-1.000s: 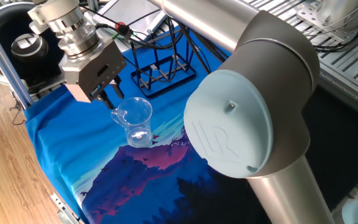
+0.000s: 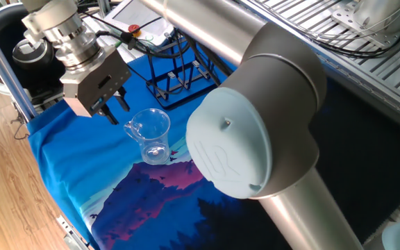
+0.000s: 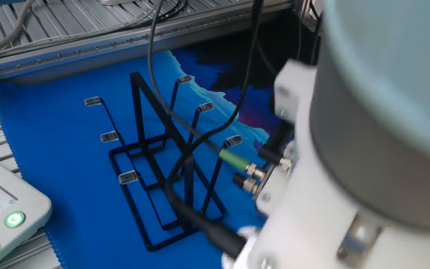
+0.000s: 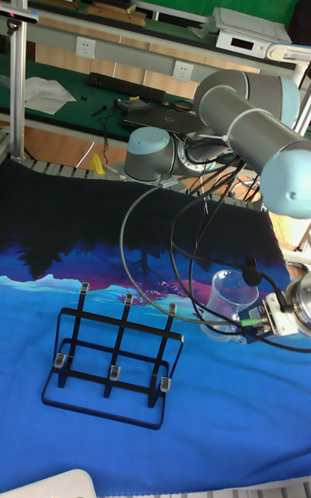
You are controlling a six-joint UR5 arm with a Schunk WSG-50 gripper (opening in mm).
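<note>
A clear glass cup [image 2: 154, 135] with a handle on its left stands upright on the blue printed cloth [image 2: 68, 156]. My gripper [image 2: 120, 115] is above and to the left of the cup in exterior view 1, its two dark fingers apart with nothing visible between them. The handle lies close to the fingertips in that picture, but a gap shows. In exterior view 3 the cup [image 4: 232, 292] is partly behind cables and the wrist. The arm covers the cup and the fingers in exterior view 2.
A black wire rack [image 2: 184, 80] stands on the cloth near the cup; its frame [image 3: 148, 245] is empty. Cables hang from the wrist over the rack. A teach pendant [image 3: 6, 205] lies beside the cloth. Clear cloth [image 4: 212, 433] surrounds the rack's front.
The gripper has shifted a little left in exterior view 1, away from the cup. The large arm joint has also swung left. The cup and rack have stayed put.
</note>
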